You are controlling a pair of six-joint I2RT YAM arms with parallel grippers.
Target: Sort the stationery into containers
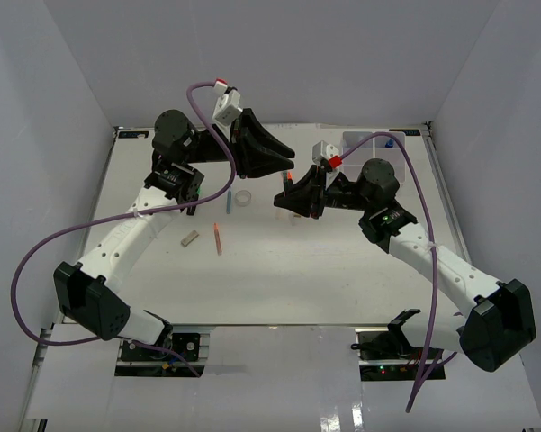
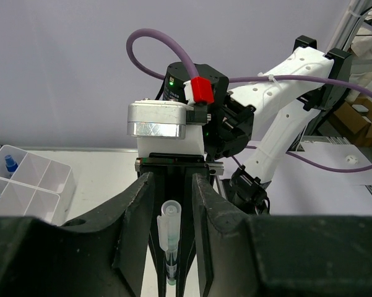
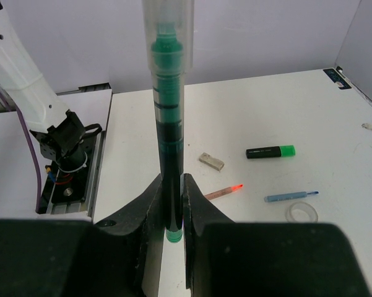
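My right gripper is shut on a green-and-dark capped pen (image 3: 167, 105), held upright and seen in the top view near the centre. My left gripper is part open above and beside it, its fingers framing the pen's clear cap (image 2: 171, 216); whether they touch it I cannot tell. On the table lie a green-capped marker (image 3: 266, 153), a blue pen (image 3: 288, 196), an orange pen (image 3: 223, 190), an eraser (image 3: 211, 161) and a clear tape ring (image 3: 302, 212).
A divided white organiser (image 1: 374, 144) stands at the back right, with a blue item (image 2: 11, 162) in one compartment. The front middle of the table is clear.
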